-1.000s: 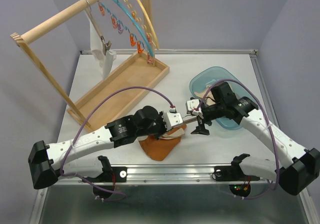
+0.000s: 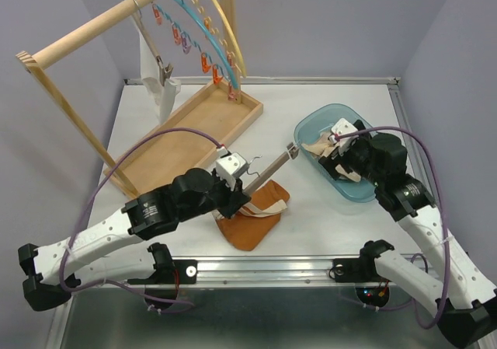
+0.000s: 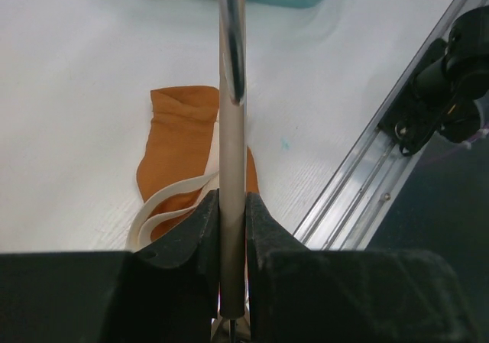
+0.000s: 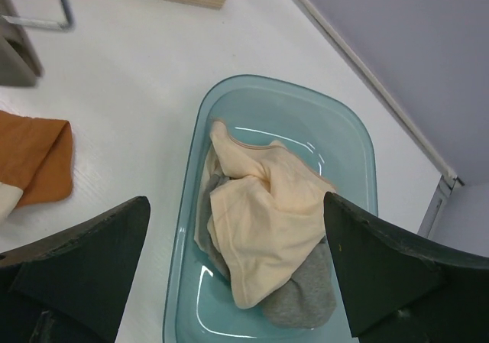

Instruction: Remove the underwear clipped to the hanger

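A pale wooden clip hanger (image 2: 268,172) with a thin metal hook slants up and right from my left gripper (image 2: 233,203). In the left wrist view its bar (image 3: 232,152) runs between the fingers, which are shut on it. No cloth shows on the visible part of the hanger. Over the blue bin my right gripper (image 2: 334,158) stands open, with nothing between its fingers. Cream underwear (image 4: 263,205) lies crumpled in the bin, on top of grey cloth (image 4: 306,293). The left gripper covers the hanger's near end in the top view.
The blue bin (image 4: 195,198) stands at the right. Brown cloth with pale straps (image 2: 252,225) lies under the left arm. A wooden rack (image 2: 101,34) at the left holds several hangers and a white garment (image 2: 151,73). White table shows between rack and bin.
My right gripper has moved right, away from the hanger's far end to over the bin. The left gripper has drawn back left with the hanger, now tilted more upward.
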